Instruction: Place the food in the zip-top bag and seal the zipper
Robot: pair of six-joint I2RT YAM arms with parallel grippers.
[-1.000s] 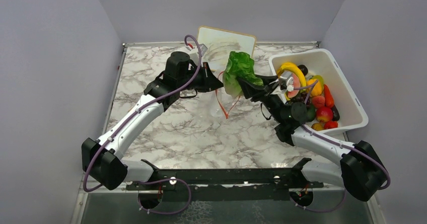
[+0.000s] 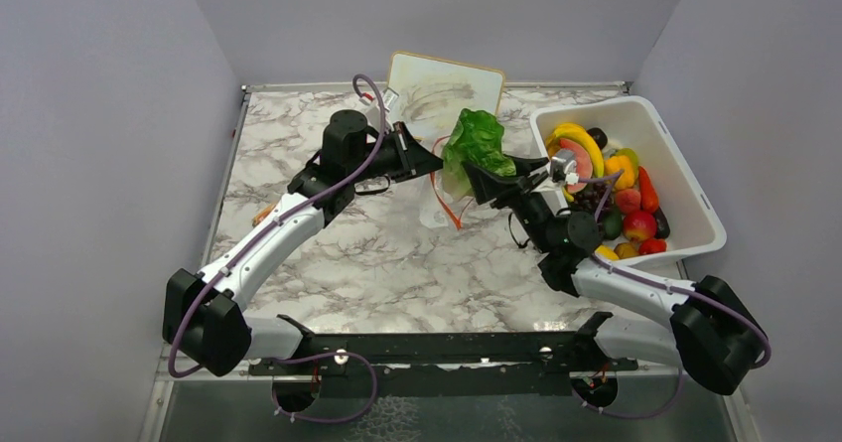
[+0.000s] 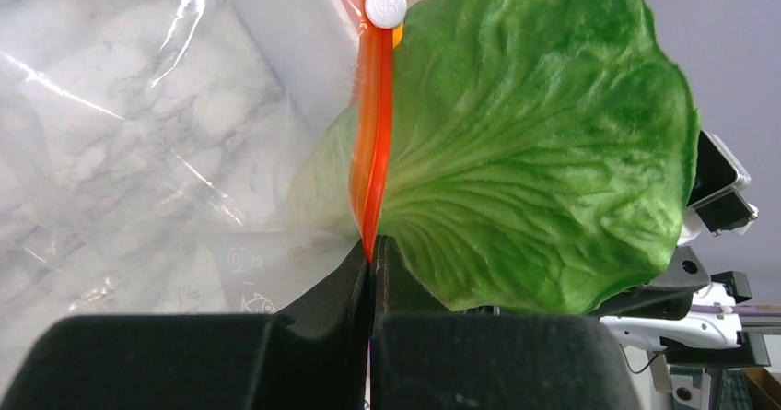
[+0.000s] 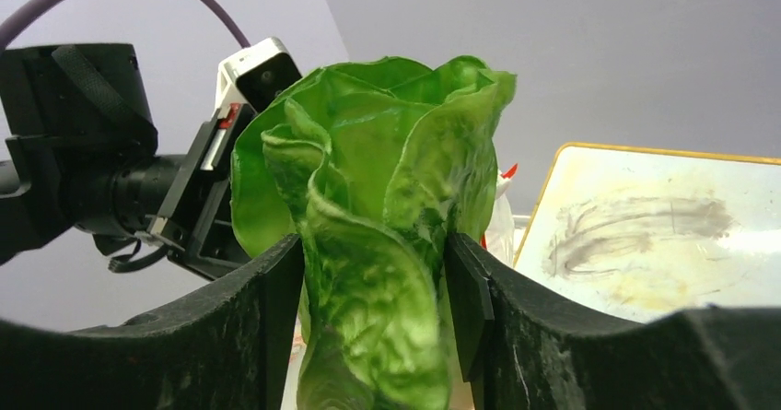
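Observation:
A green head of lettuce (image 2: pixel 477 139) is upright at the mouth of the clear zip bag (image 3: pixel 138 152), which has an orange zipper (image 3: pixel 373 115) with a white slider. Its pale lower part shows through the plastic in the left wrist view, while the large leaf is outside, right of the zipper. My left gripper is shut on the bag's orange edge, left of the lettuce. From the right, my right gripper has a finger against each side of the lettuce, which fills the gap between them. The lettuce's base is hidden in the right wrist view.
A white bin (image 2: pixel 690 189) on the right holds several fruits and vegetables. At the back stands a white board (image 2: pixel 447 84) with a tan edge. The marble table (image 2: pixel 397 283) is clear in front of the bag.
The lettuce and right gripper shifted slightly down. The left gripper has edged right, and the bag's orange opening has moved right with it.

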